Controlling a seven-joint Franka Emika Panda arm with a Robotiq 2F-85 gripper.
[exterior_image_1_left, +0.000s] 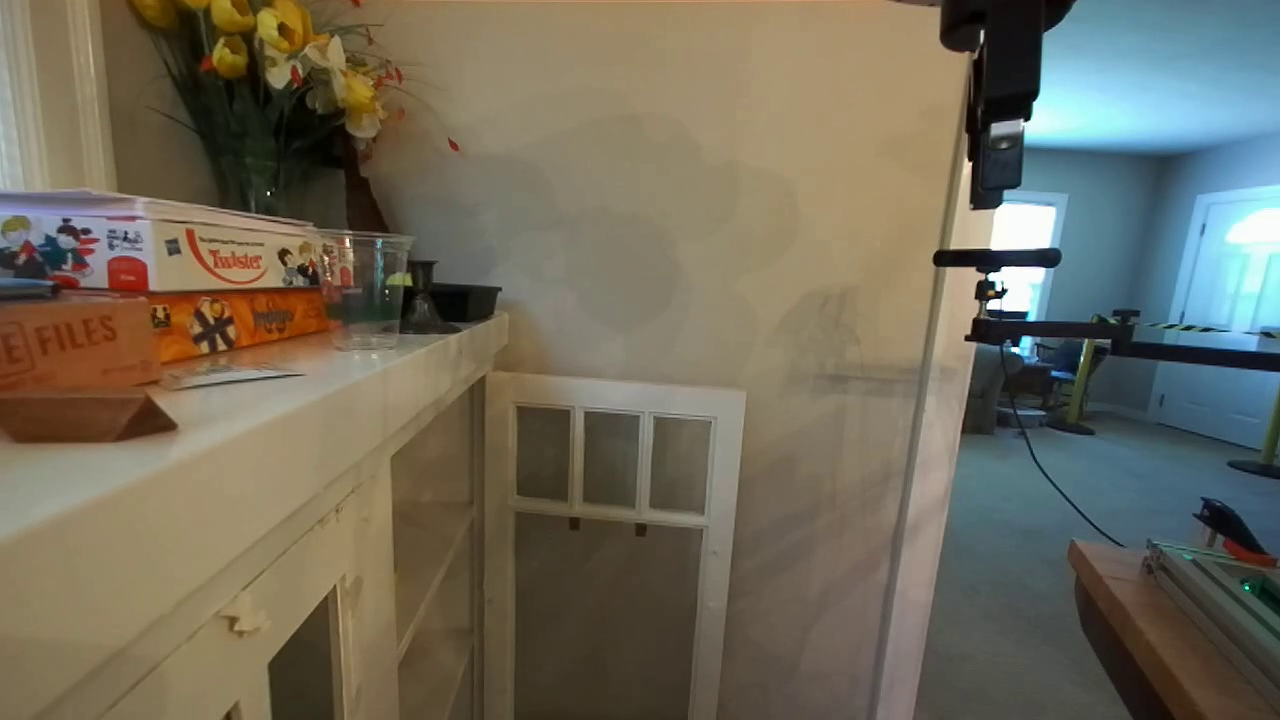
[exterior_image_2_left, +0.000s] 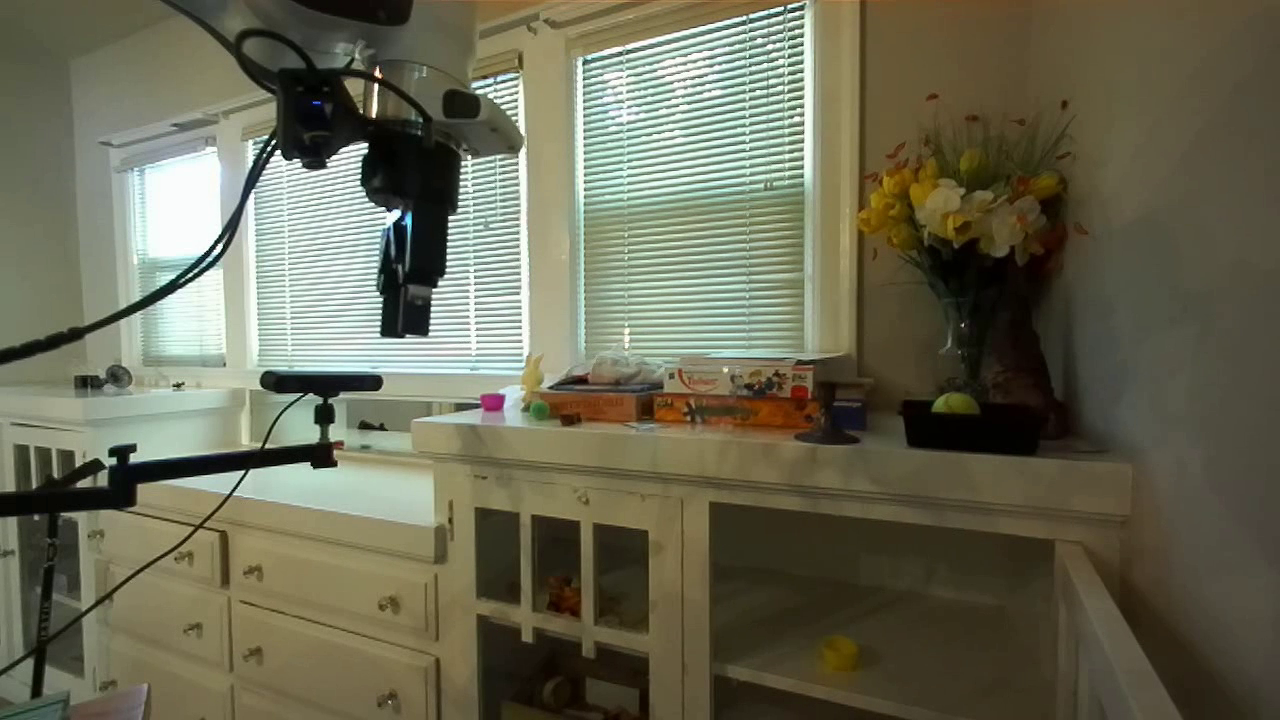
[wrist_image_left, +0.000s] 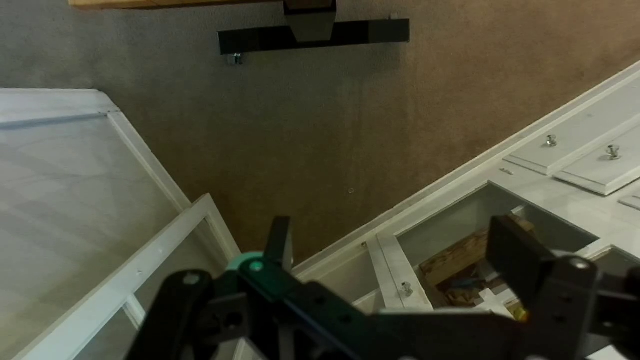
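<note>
My gripper is open, its two black fingers wide apart and nothing between them. In exterior view 2 the gripper hangs pointing down in front of the window blinds, well clear of the cabinet. On the cabinet top stand a Twister box, an orange game box and a cardboard box. A black tray with a yellow-green ball sits near the right end. A clear plastic cup shows in exterior view 1. A small yellow cup rests on the open cabinet's shelf.
A white cabinet door stands open beside the wall. The flower vase rises behind the tray. A camera on a black bar stands below the gripper in exterior view 2. Bare floor lies beneath the arm.
</note>
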